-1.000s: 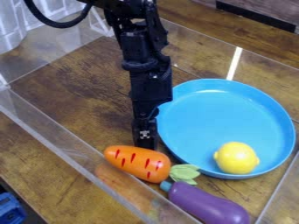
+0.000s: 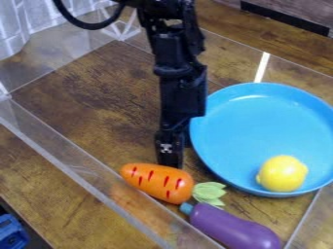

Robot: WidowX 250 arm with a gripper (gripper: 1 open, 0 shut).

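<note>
My black gripper [image 2: 169,151] hangs down from the top centre, its tip low on the wood just behind an orange toy carrot [image 2: 156,181] and beside the left rim of a blue plate [image 2: 247,126]. Whether its fingers are open or shut is hard to make out. A yellow lemon [image 2: 282,173] sits on the plate's front part. A purple toy eggplant [image 2: 235,227] lies at the front right, beside the carrot's green leaves.
Clear plastic walls [image 2: 65,165] border the wooden surface [image 2: 85,107]. A blue object [image 2: 8,231] is at the lower left edge. The wood left of the arm is bare.
The arm has shifted slightly, its tip a little to the right. The plate and lemon appear moved slightly to the right; the carrot sits about where it was.
</note>
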